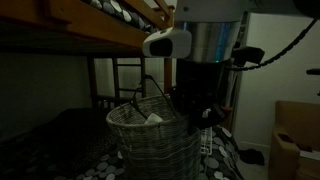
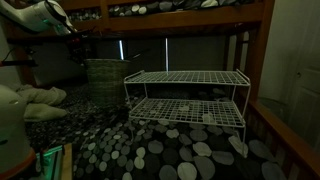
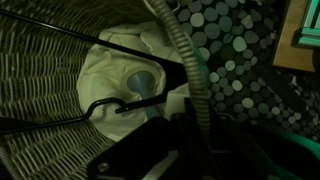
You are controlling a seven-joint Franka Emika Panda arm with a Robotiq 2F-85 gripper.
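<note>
A tall woven basket [image 1: 160, 148] stands below the arm in exterior view 1, and at the left in exterior view 2 the same basket [image 2: 103, 85] shows upright. My gripper is shut on the basket's rim, which passes between its dark fingers in the wrist view. Inside the basket lie a white cloth [image 3: 128, 75], a grey-blue utensil-like item [image 3: 143, 82] and black rods or handles [image 3: 105, 103]. The fingertips are hard to make out in the dark. Whether the basket's base touches the surface, I cannot tell.
A white wire rack [image 2: 190, 108] with two shelves stands on the dotted dark cloth [image 2: 170, 155]. Wooden bunk framing [image 1: 85, 30] overhangs from the left. At the right is a brown chair-like piece [image 1: 295, 130]. Dotted cloth in front of the rack is clear.
</note>
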